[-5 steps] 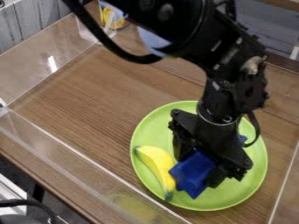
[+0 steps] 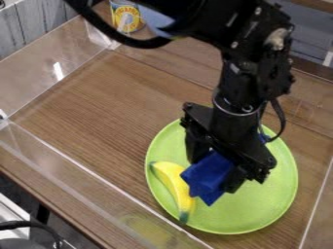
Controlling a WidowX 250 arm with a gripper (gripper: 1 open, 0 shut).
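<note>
A black gripper (image 2: pixel 228 146) points down over a green plate (image 2: pixel 260 209), its fingers around a blue block (image 2: pixel 205 179). The block is held above the plate in the gripper's fingers, partly hidden by the gripper. A yellow banana (image 2: pixel 177 190) lies at the plate's left side, beside the block. A small piece of blue also shows behind the gripper at the right.
Bare wooden surface (image 2: pixel 92 126) fills the left, edged by clear walls. A yellow can (image 2: pixel 125 17) stands at the back left. A black cable shows at the bottom left.
The gripper has moved up in the view, and the blue block under it has shifted slightly up and left, showing at a different angle.
</note>
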